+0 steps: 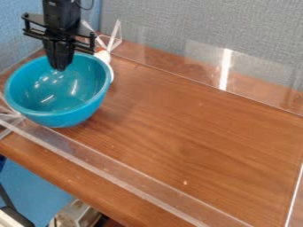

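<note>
A turquoise bowl [62,97] rests at the left end of the wooden table, tilted slightly toward the camera view. My black gripper [59,60] hangs over the bowl's back part, its fingers shut with nothing visible between them. The inside of the bowl shows no object apart from glare.
The wooden tabletop [190,142] is clear to the right of the bowl, with clear plastic edging along its back and front. A grey padded wall stands behind. A white item [103,55] sits just behind the bowl.
</note>
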